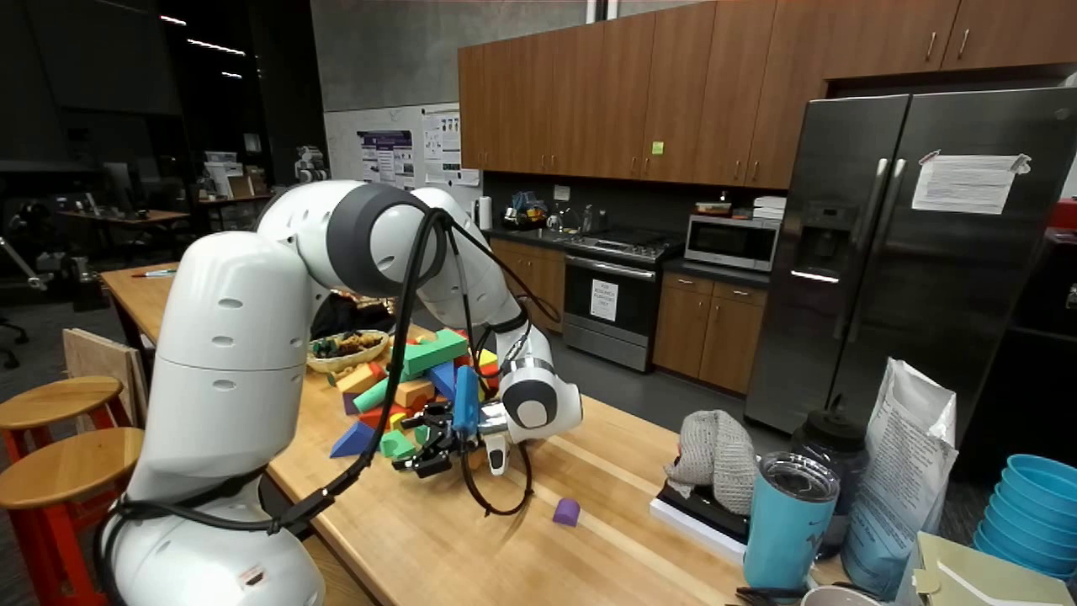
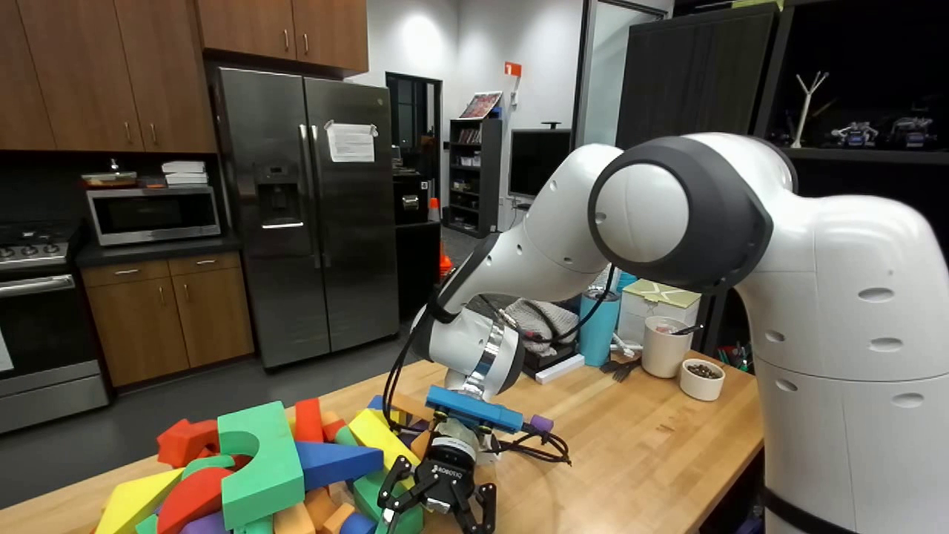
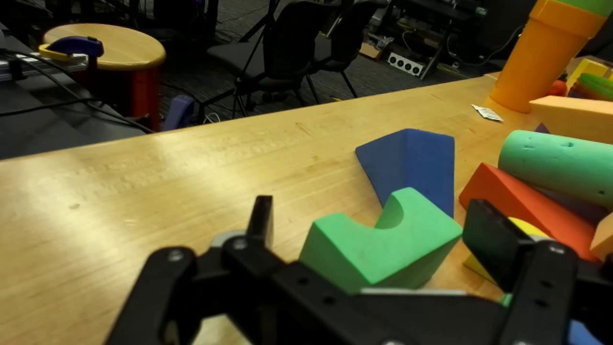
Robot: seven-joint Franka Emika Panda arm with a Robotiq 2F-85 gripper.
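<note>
My gripper is open, its two black fingers wide apart in the wrist view. Ahead of the gap lies a green block (image 3: 391, 244) with a rounded notch; whether it reaches between the fingertips I cannot tell. Just behind it stands a blue wedge (image 3: 416, 164). Seen in exterior view 2, the gripper (image 2: 436, 516) points down at a slant by the near edge of the block pile. A small purple block (image 1: 566, 512) lies alone on the bare table, to the right of the gripper in exterior view 1.
Coloured blocks are heaped beside the gripper, among them a large green arch (image 2: 280, 472) and a red block (image 3: 528, 207). A wicker basket (image 1: 348, 358) sits behind them. A blue tumbler (image 1: 790, 525) and a grey cloth (image 1: 717, 459) stand at the table's right end. Mid-table is mostly clear.
</note>
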